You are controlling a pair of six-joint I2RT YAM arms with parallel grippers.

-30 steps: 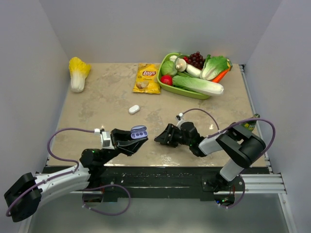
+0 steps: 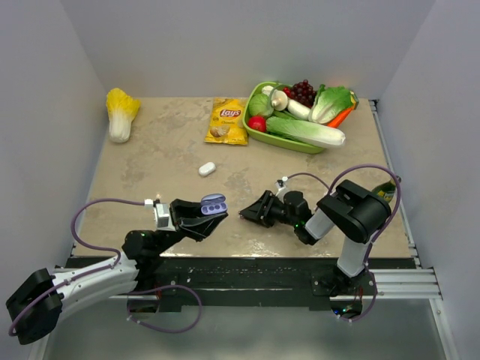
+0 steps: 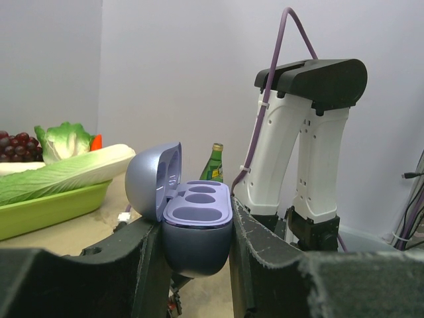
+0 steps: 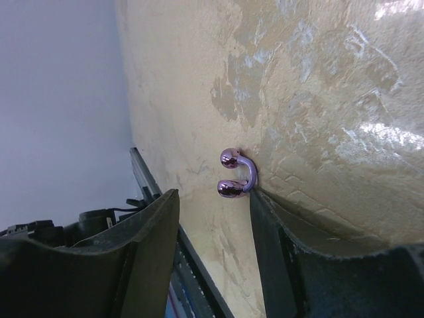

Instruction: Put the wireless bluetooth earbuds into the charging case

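Note:
My left gripper is shut on the open lilac charging case, held upright with lid raised; in the left wrist view the case shows empty-looking slots. My right gripper is low on the table, part open. In the right wrist view a small shiny lilac earbud piece, curved with two rounded ends, lies between and just beyond its fingertips, near the right finger; whether it touches is unclear.
A white oval object lies mid-table. Behind are a chips bag, a green vegetable basket and a cabbage. A bottle stands at the right edge. The left tabletop is mostly clear.
The right arm has shifted, its upper links rising and moving leftward, while its gripper stays low near the same spot. The left arm and case have not visibly moved.

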